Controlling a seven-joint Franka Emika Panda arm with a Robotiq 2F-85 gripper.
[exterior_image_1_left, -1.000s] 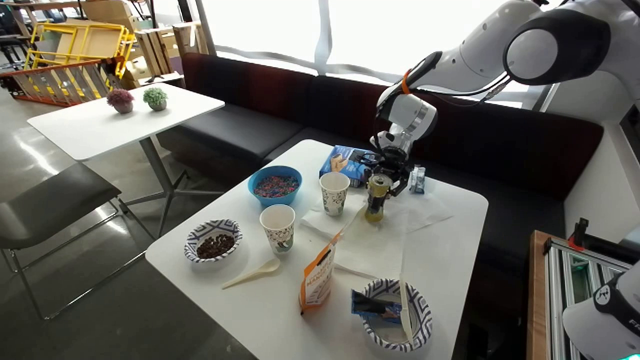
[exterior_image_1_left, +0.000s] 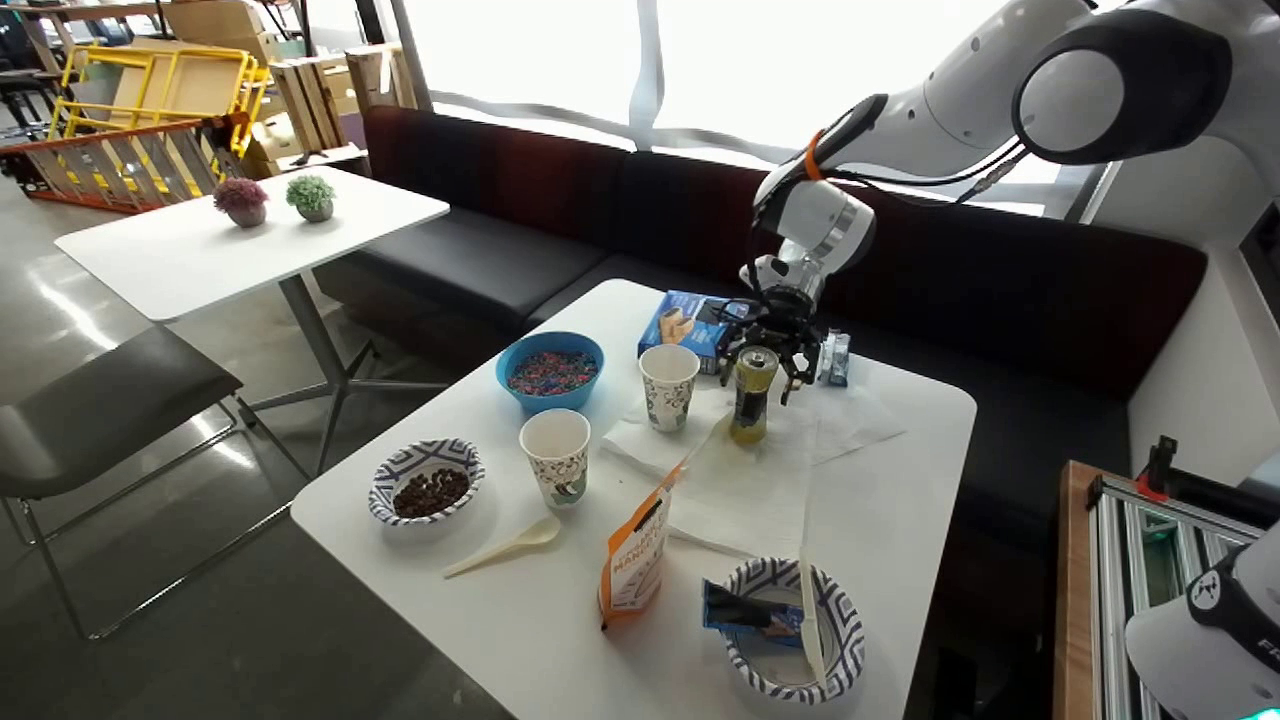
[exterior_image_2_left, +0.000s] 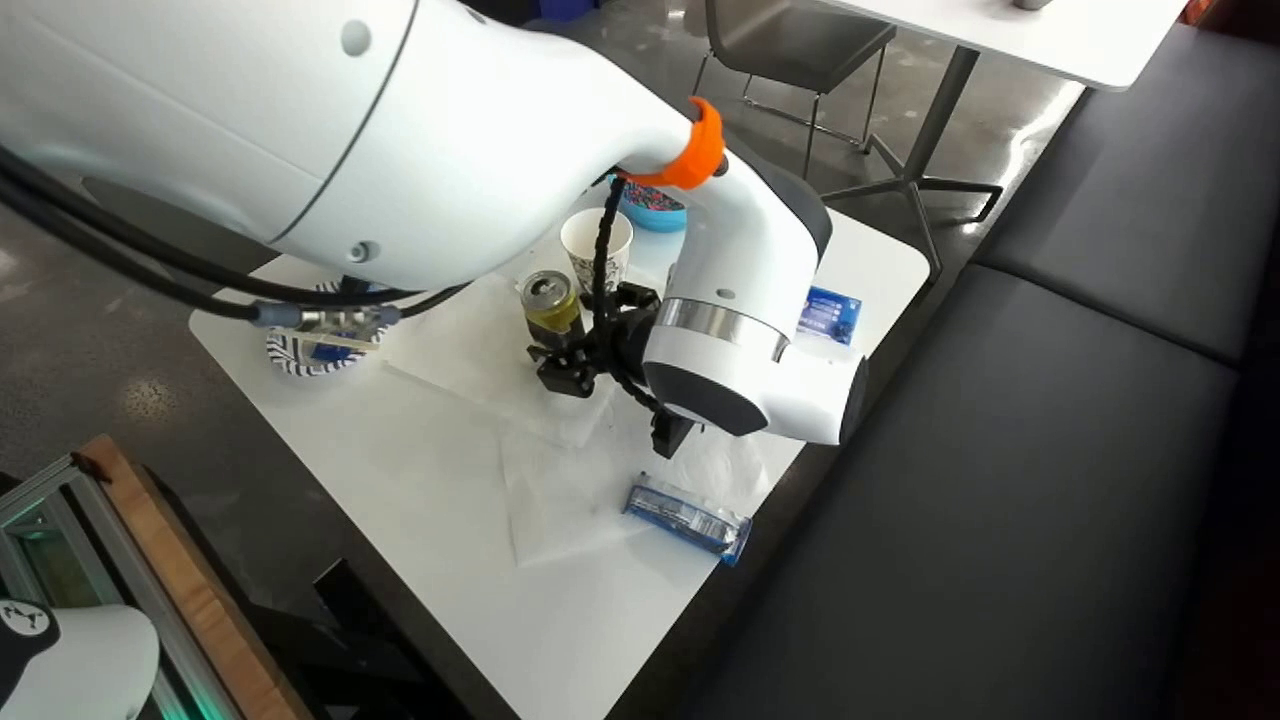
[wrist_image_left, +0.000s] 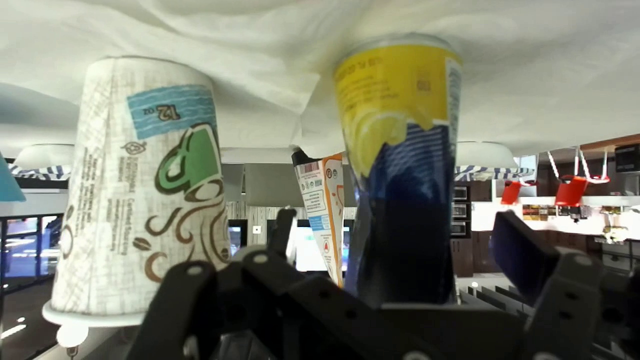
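Observation:
A yellow and dark-blue can (exterior_image_1_left: 752, 394) stands upright on white paper (exterior_image_1_left: 744, 486). My gripper (exterior_image_1_left: 764, 382) is low behind it, open, its two fingers spread to either side of the can. The wrist view is upside down; there the can (wrist_image_left: 399, 174) shows between the left finger and the right finger (wrist_image_left: 522, 255), with visible room on both sides. Close beside the can is a patterned paper cup (exterior_image_1_left: 668, 390), which fills the left of the wrist view. From the other side, the can's top (exterior_image_2_left: 548, 292) shows just past the gripper (exterior_image_2_left: 612, 390).
Behind the cup are a blue box (exterior_image_1_left: 690, 326) and a blue bowl (exterior_image_1_left: 552, 374) of colourful bits. A second cup (exterior_image_1_left: 558, 458), an orange and white bag (exterior_image_1_left: 636, 558), a spoon (exterior_image_1_left: 504, 546) and two patterned bowls occupy the front. A blue packet (exterior_image_2_left: 687, 517) lies near the bench-side edge.
The gripper's fingers have spread wider apart around the can. The arm has shifted only very slightly; the can stands in the same place.

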